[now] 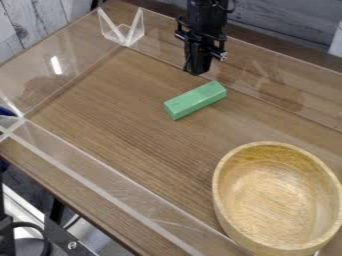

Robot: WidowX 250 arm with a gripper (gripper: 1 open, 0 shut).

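My black gripper (198, 62) hangs over the upper middle of the wooden table (94, 150); whether its small fingers are apart is hard to make out. Below it, clear of it, a green bar-shaped block (197, 100) lies at a slant. A large tan round bowl (277, 195) sits at the lower right.
A clear angular container (123, 28) stands at the back left. Black cables (19, 232) lie off the table's edge at the lower left. The table's left and middle stretches are largely bare.
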